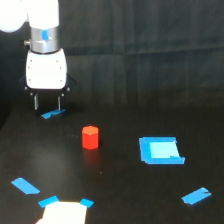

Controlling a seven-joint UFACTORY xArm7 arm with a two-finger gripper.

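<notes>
A red block (90, 137) rests on the dark table, left of centre. My gripper (48, 104) points downward at the upper left, behind the block and to its left in the view. Its two thin dark fingers stand apart, and no object shows between them; the gripper is open and clear of the block.
Right of the block lies a pale square (163, 150) edged with blue tape. Blue tape pieces mark the table, one at the lower left (25, 186) and one at the lower right (196, 196). A whitish-orange object (63, 213) is cut off below. The table's middle is clear.
</notes>
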